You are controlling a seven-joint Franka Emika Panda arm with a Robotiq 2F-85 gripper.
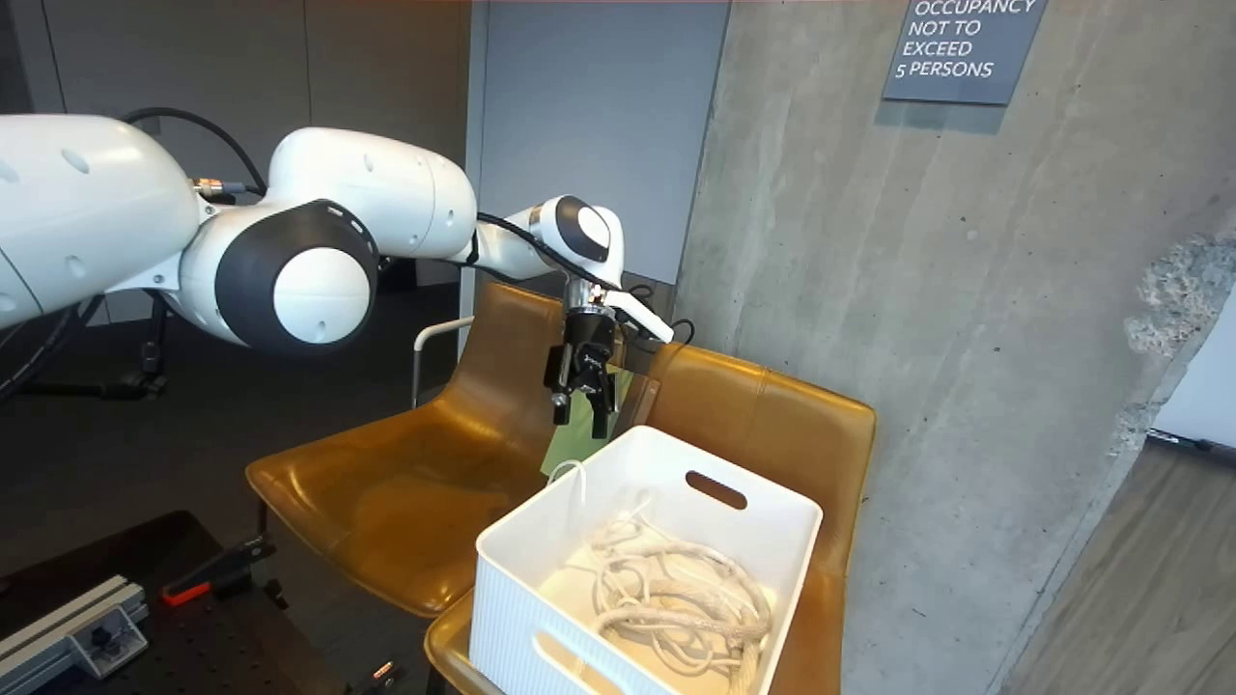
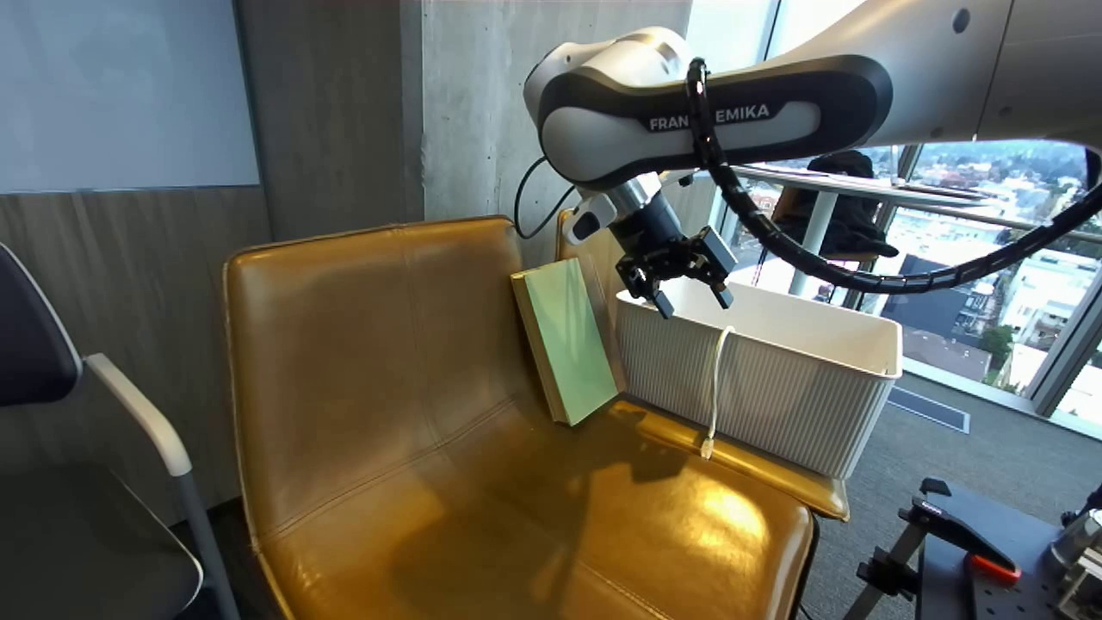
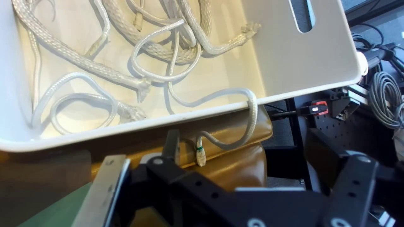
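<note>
My gripper (image 1: 580, 423) points downward with its fingers spread, and nothing is between them. It hangs above the near side of a white ribbed bin (image 2: 759, 387), over the gap toward the neighbouring chair. Inside the bin lie several cream ropes (image 3: 166, 49), loosely coiled. One thin rope (image 3: 252, 117) loops over the bin's rim, its taped end hanging outside against the brown seat edge. A green book (image 2: 573, 336) leans upright on the chair back, to the left of the gripper in exterior view 2.
The bin stands on a second brown chair (image 1: 771, 405). The first chair's seat (image 2: 496, 517) is bare in front of the book. A concrete wall (image 1: 962, 290) rises behind. Beyond the bin's end, a dark bench with a red-handled tool (image 2: 992, 567) stands low.
</note>
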